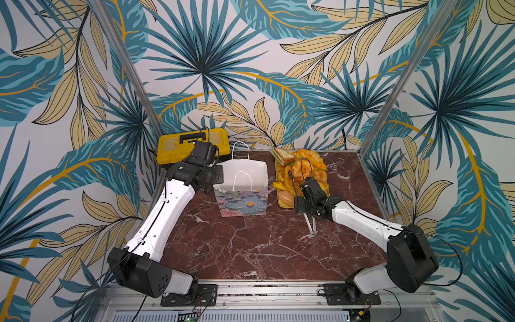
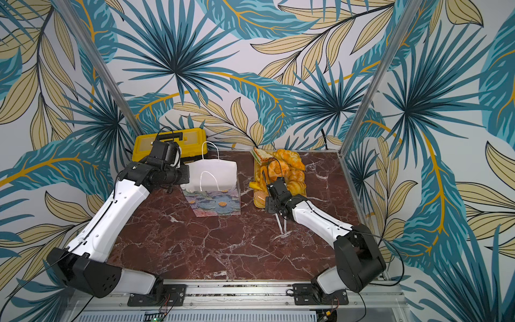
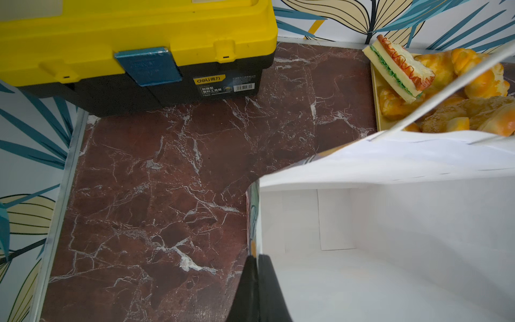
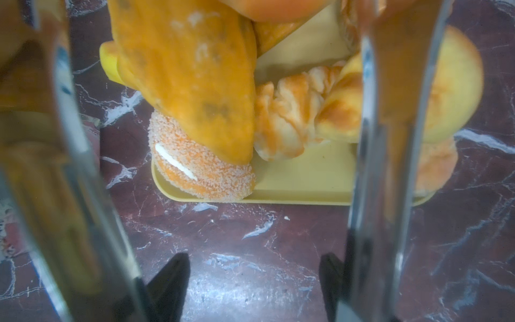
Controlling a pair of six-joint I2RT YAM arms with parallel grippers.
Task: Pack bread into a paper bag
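The paper bag (image 1: 241, 202), printed with flowers, stands upright with its white inside showing. My left gripper is shut on its left rim; in the left wrist view the bag's inside looks empty. Assorted bread, including a large golden-orange piece (image 4: 198, 80) and a sugar-coated roll (image 4: 206, 161), lies in a yellow tray (image 4: 300, 187) right of the bag. My right gripper is over the tray's front edge, its black fingers (image 4: 172, 281) well apart. Metal tongs (image 4: 383, 177) go with it, their arms spread either side of the bread and blurred by nearness. No bread is visibly clamped.
A yellow and black toolbox (image 3: 230, 59) stands at the back left, behind my left arm. A sandwich (image 3: 399, 67) lies at the tray's back left corner. The marble-patterned tabletop (image 1: 241, 247) in front is clear.
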